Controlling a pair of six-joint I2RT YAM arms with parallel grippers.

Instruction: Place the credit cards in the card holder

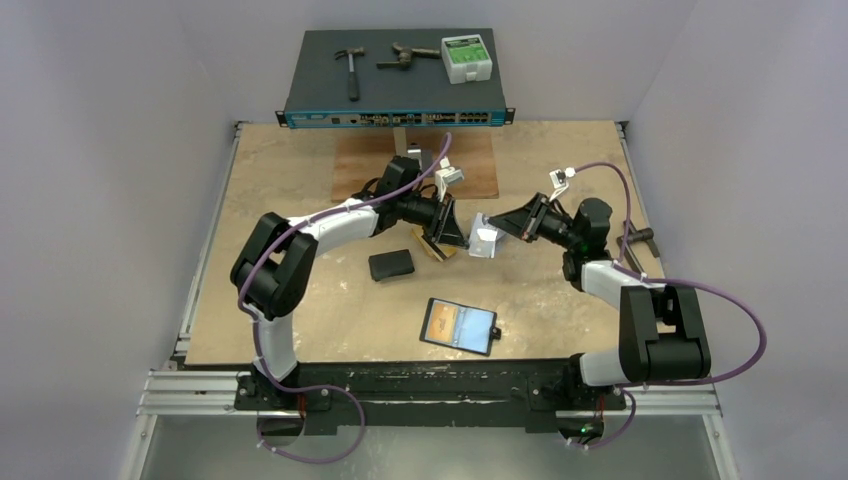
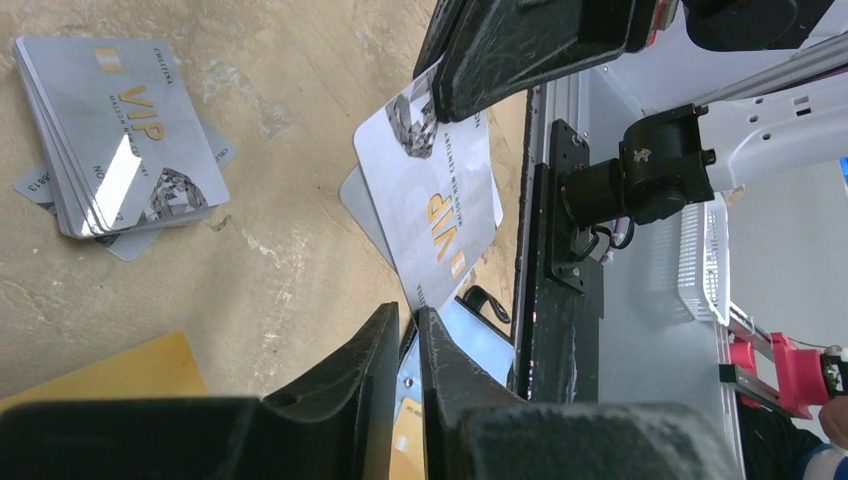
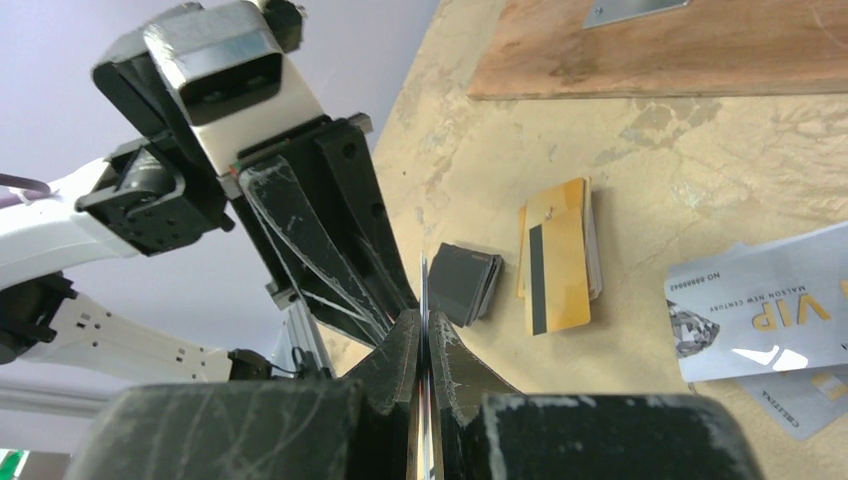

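Note:
A silver VIP card (image 2: 440,205) hangs from my right gripper, shut on its upper edge. Behind that card, the offset edges of other silver cards peek out. At the card's lower corner stand the fingertips of my left gripper, close together with a narrow gap; whether they pinch the card cannot be made out. The black-bordered card holder (image 1: 425,325) lies toward the table's front, one side gold, the other pale blue. On the table rest a silver card stack (image 2: 120,135), a gold stack (image 3: 555,255) and a black stack (image 1: 391,264).
Toward the back lies a wooden board (image 1: 480,165), below a dark rack unit (image 1: 400,75) bearing hammers and a white box (image 1: 466,58). Another hammer (image 1: 634,238) sits at the right edge. Bare table surrounds the holder. Both arms' grippers are close together.

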